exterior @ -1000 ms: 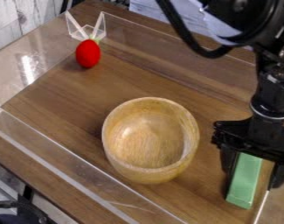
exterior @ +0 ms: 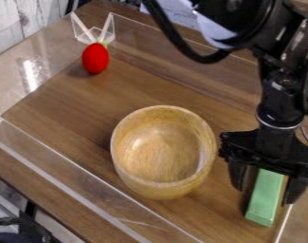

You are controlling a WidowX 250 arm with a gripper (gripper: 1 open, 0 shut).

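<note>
My gripper (exterior: 265, 178) is at the right side, low over a green rectangular block (exterior: 263, 200), its black fingers around the block's upper end; whether they touch it is hard to tell. A round wooden bowl (exterior: 161, 180) stands left of the gripper in the middle of the table. A red egg-shaped object (exterior: 96, 59) sits at the upper left, near a white wire-like or clear shape (exterior: 96, 28).
The wooden table (exterior: 81, 114) has clear room left of the bowl and behind it. Transparent strips or edges run along its left and front sides. The arm fills the upper right.
The gripper has shifted very slightly around the green block; the bowl, the block and the red object look unmoved.
</note>
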